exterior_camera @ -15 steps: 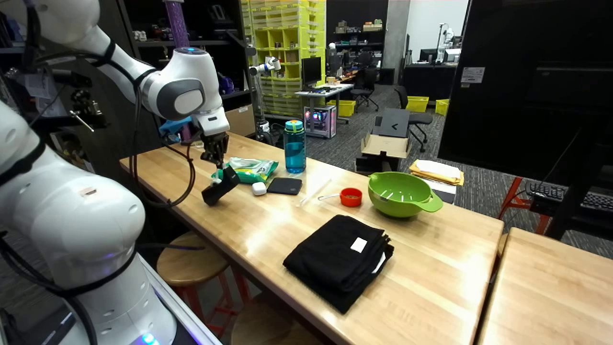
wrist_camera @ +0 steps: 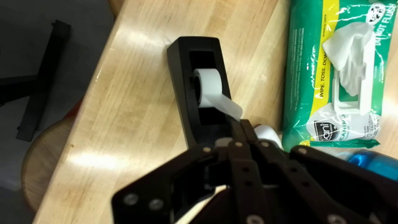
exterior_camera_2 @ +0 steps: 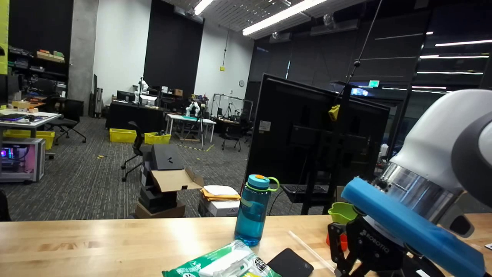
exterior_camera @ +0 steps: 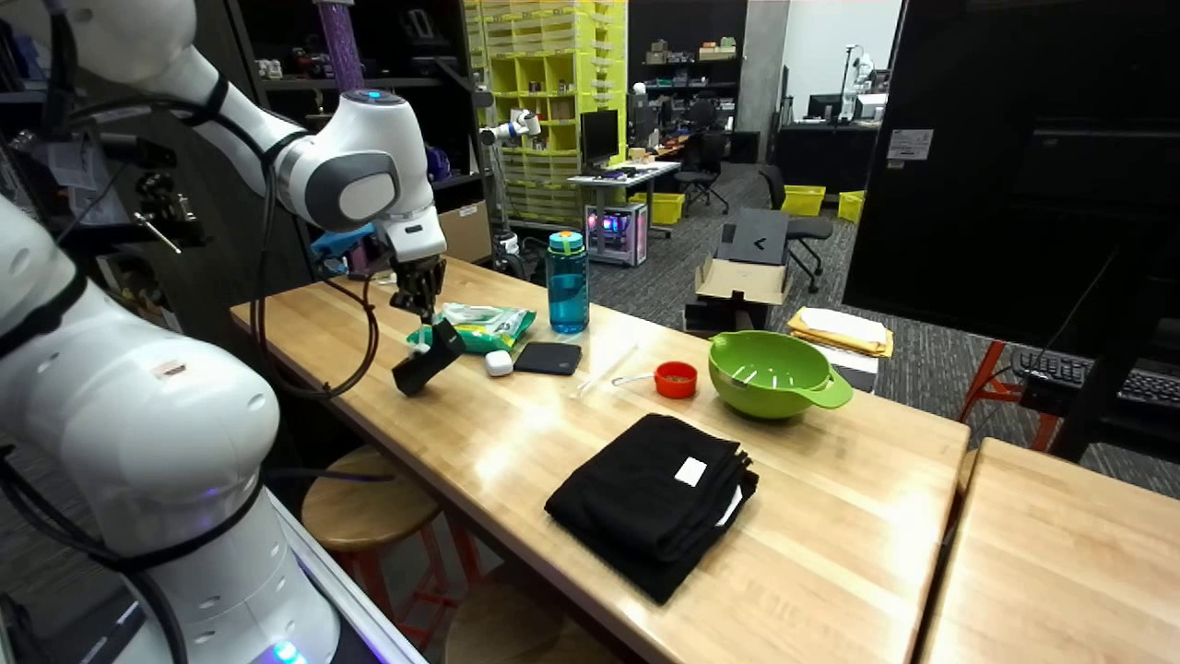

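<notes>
A black tape dispenser (wrist_camera: 182,86) holds a roll of white tape (wrist_camera: 210,84) and shows beneath my gripper in the wrist view. From the roll, a short strip of translucent tape (wrist_camera: 228,106) runs to my closed fingertips and appears pinched there. In exterior view 1 the dispenser (exterior_camera: 429,360) is steeply tilted, one end up against my gripper (exterior_camera: 425,314); whether its low end touches the table cannot be told. Exterior view 2 shows part of my gripper (exterior_camera_2: 343,265) at the lower right, without the dispenser.
Close by lie a green wipes pack (exterior_camera: 477,328), a white case (exterior_camera: 499,363) and a black flat item (exterior_camera: 548,358). Farther along are a blue bottle (exterior_camera: 567,284), a red measuring cup (exterior_camera: 676,380), a green bowl (exterior_camera: 769,374) and folded black cloth (exterior_camera: 658,492). The near table edge runs beside the dispenser.
My gripper has shifted slightly to the right in exterior view 1, and the tilted dispenser has moved with it. The other objects stay where they were.
</notes>
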